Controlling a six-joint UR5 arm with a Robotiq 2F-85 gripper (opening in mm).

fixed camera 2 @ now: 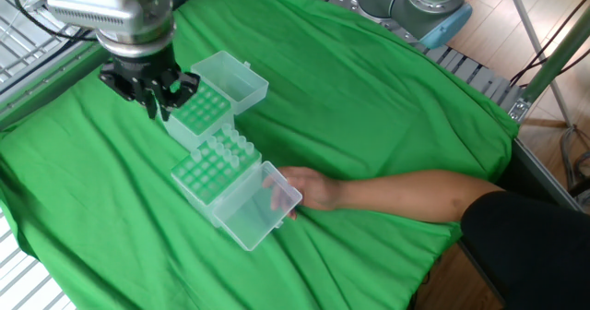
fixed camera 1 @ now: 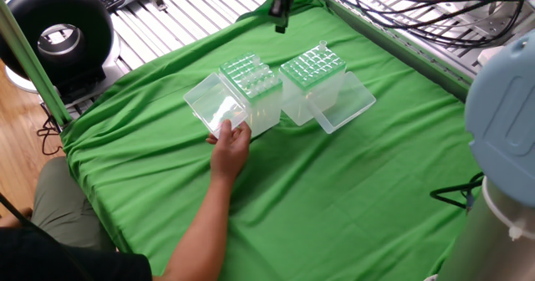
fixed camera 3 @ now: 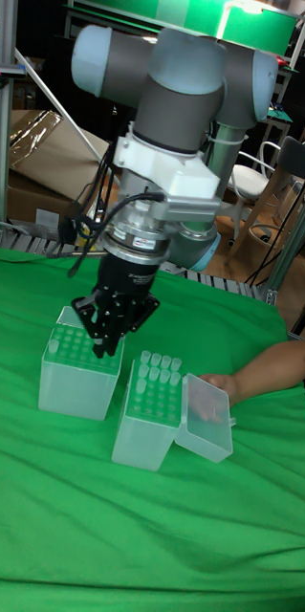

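Note:
Two clear boxes with green perforated tops stand side by side on the green cloth. The one beside the hand, the fuller rack [fixed camera 1: 251,79], carries several clear tubes [fixed camera 3: 158,362] in part of its top. The other, the emptier rack [fixed camera 2: 201,112], shows a single tube [fixed camera 3: 54,347] at one corner. Over or just beside that emptier rack hangs my black gripper [fixed camera 3: 105,349], pointing down. Its fingertips [fixed camera 2: 150,113] sit close together; whether they meet, or pinch something small, is not clear. In exterior view 1 only the lower end of the gripper [fixed camera 1: 281,28] shows.
Each rack has its clear lid hanging open: one lid [fixed camera 1: 347,104] beside the emptier rack, another lid [fixed camera 2: 258,207] gripped by a person's hand [fixed camera 2: 309,188]. Loose cables [fixed camera 1: 426,13] lie beyond the cloth. Much of the green cloth [fixed camera 1: 351,206] is bare.

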